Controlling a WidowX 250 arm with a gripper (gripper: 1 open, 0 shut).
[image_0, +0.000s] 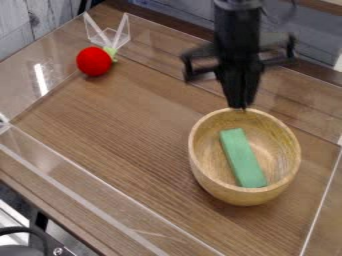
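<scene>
A wooden bowl (214, 190) sits at the right of the table, with a green bar (242, 158) lying inside it. My black gripper (241, 100) hangs above and behind the bowl, motion-blurred at its lower end, apart from the bar. It looks narrow, with nothing visible held in it, but the blur hides how its fingers stand.
A red ball (94, 61) lies at the back left beside a translucent, crinkled object (110, 32). The wooden table (94, 160) is otherwise clear across the middle and left. A dark cable shows at the lower left corner.
</scene>
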